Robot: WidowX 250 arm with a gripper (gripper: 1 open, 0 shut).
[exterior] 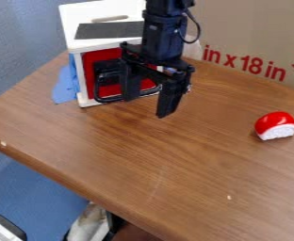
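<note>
My black gripper hangs at the top centre, in front of a white toy oven with a red front and a black handle frame on it. Its two fingers are spread apart, with nothing seen between them. The gripper overlaps the oven's right part in the view, so whether they touch I cannot tell. A red and white rounded object lies on the right of the wooden table.
A blue cloth lies at the oven's left side. Cardboard stands behind the table. The middle and front of the table are clear. The table's left edge drops to blue floor.
</note>
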